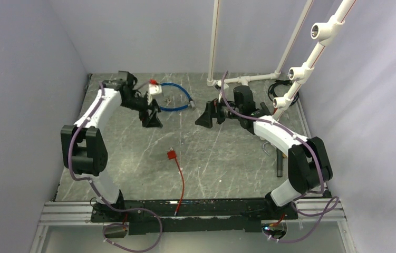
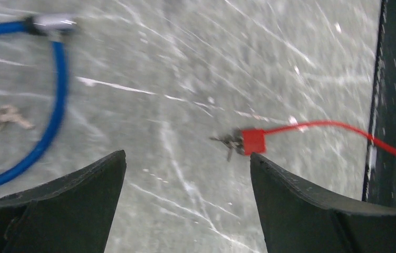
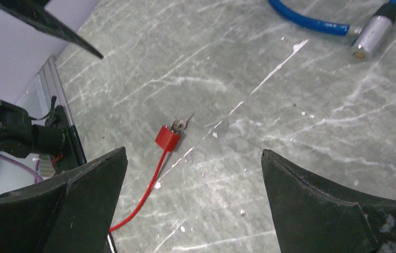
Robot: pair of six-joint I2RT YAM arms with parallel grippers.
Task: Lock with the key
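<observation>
A blue cable lock (image 1: 172, 109) lies looped at the back of the table, its silver lock body (image 3: 372, 38) at the loop's right end. Small metal keys (image 2: 7, 117) rest on the table inside the loop, blurred in the left wrist view. Closer to the front, a red tag (image 3: 167, 138) with small metal pieces lies on a red cord. My left gripper is open and empty, in front of the loop. Over the middle of the table, right of the cable, my right gripper also stands open, nothing between its fingers.
White pipes (image 1: 261, 77) run along the back right. A coiled black cable (image 1: 278, 89) and a dark rod-like thing (image 1: 279, 163) lie at the right. The stone-patterned table (image 1: 216, 168) is bare around its middle and front except for the red tag and its cord.
</observation>
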